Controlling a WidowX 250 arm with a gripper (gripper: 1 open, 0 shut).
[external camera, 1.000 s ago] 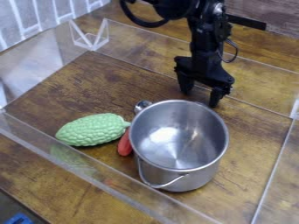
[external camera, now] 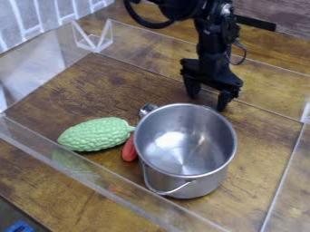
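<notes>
My black gripper (external camera: 208,91) points down, low over the wooden table at the upper right, behind the pot, with its fingers apart and nothing visible between them. A large steel pot (external camera: 184,145) with a wire handle stands in the lower middle. Left of it lies a green bumpy vegetable-like object (external camera: 92,136). A red object (external camera: 129,150) lies between them, partly hidden by the pot, and a small silver item (external camera: 147,110) is just behind the pot's rim.
Clear plastic walls border the wooden table (external camera: 72,95) on several sides. The back left part and the strip right of the pot are bare. A blue object (external camera: 17,227) shows at the bottom left corner, outside the wall.
</notes>
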